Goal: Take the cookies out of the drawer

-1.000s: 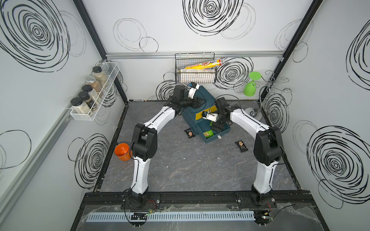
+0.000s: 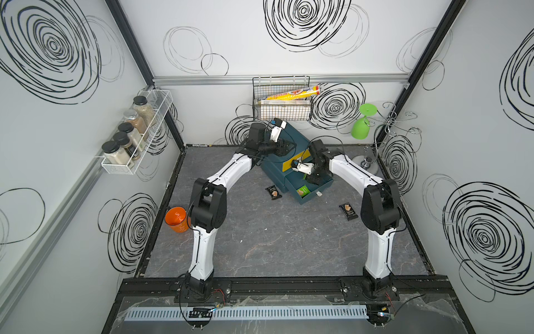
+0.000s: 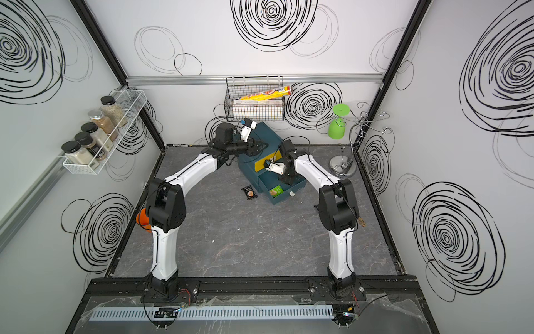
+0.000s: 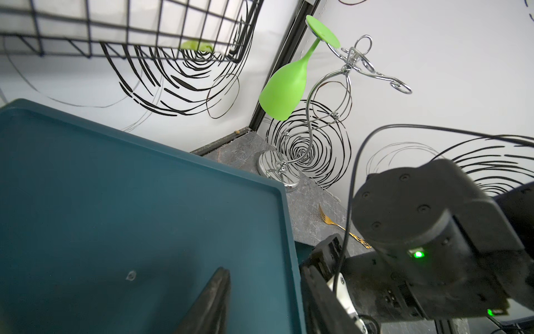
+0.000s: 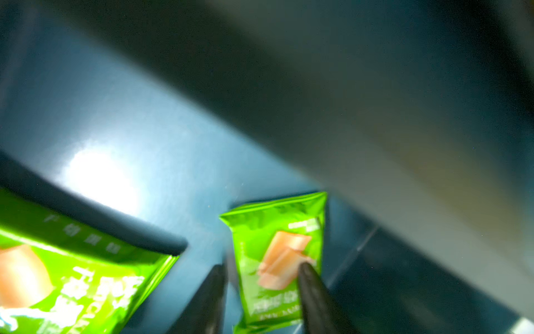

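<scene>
The teal drawer box (image 2: pixel 269 169) has its drawer (image 2: pixel 314 197) pulled out toward the front right. Inside lie green cookie packets (image 5: pixel 61 284). My left gripper is at the box's raised top at the back; what lies between its fingers is hard to see. My right gripper reaches down into the drawer, fingers apart over the smaller packet, which lies between or just under them; its contact with it is unclear.
Black packets (image 2: pixel 273 192) lie on the grey table, clear at the front. An orange cup (image 2: pixel 178 220) stands left; a metal stand with a green goblet (image 2: pixel 360 125) is back right; a wire basket (image 2: pixel 281 111) hangs behind.
My right arm has shifted slightly leftward at its elbow while its gripper works in the drawer. The drawer has moved very slightly. My left arm is nearly still.
</scene>
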